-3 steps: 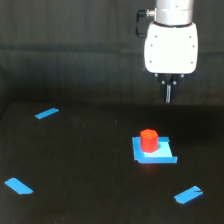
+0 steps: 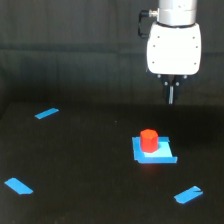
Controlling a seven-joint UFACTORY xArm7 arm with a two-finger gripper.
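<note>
A red block point(image 2: 149, 140), hexagonal in outline, rests on a pale square point(image 2: 165, 149) bordered with blue tape, right of the middle of the dark table. My gripper point(image 2: 171, 99) hangs from the white arm at the upper right. It is farther back in the view than the block, up and to its right, and not touching it. Its fingers look narrow and close together, too small to tell whether they are open or shut. Nothing can be made out between them.
Strips of blue tape lie on the dark table: one at the back left point(image 2: 47, 113), one at the front left point(image 2: 18, 186) and one at the front right point(image 2: 188, 195). The table between them is clear. Behind stands a dark curtain point(image 2: 70, 60).
The arm and gripper have shifted slightly to the right. The red block and the tape have stayed in place.
</note>
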